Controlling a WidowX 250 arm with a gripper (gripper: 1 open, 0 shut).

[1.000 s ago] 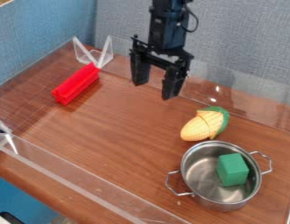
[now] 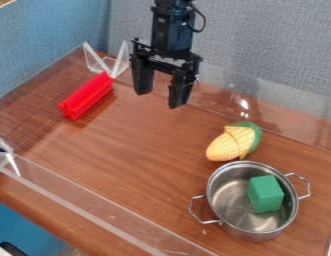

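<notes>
My black gripper (image 2: 161, 82) hangs open over the back middle of the wooden table (image 2: 128, 150), its fingers pointing down with nothing seen between them. To its left lies a red bar (image 2: 86, 97). A yellow corn (image 2: 227, 146) with green husk lies to the lower right of the gripper. A steel pot (image 2: 232, 215) at the front right holds a green cube (image 2: 264, 193).
A clear plastic stand (image 2: 109, 62) stands behind the red bar. Walls bound the table at the back and left. The middle and front left of the table are mostly clear.
My gripper has moved to the left, away from the corn and toward the red bar. The objects on the table have not moved.
</notes>
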